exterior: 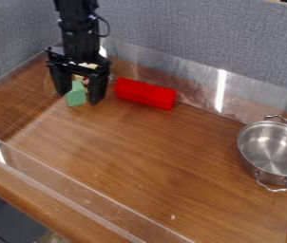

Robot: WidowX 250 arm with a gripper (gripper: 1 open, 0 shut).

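My black gripper [78, 84] hangs low at the back left, just over a green object [75, 96] on the wooden surface; whether its fingers are open or shut is hard to tell, as is whether they touch the object. A red block [145, 94] lies to the right of the gripper. A steel pot [272, 152] with two handles stands at the right edge.
The middle and front of the wooden surface [133, 180] are clear. Transparent walls and grey panels bound the area. A small yellowish item, partly hidden, is behind the gripper.
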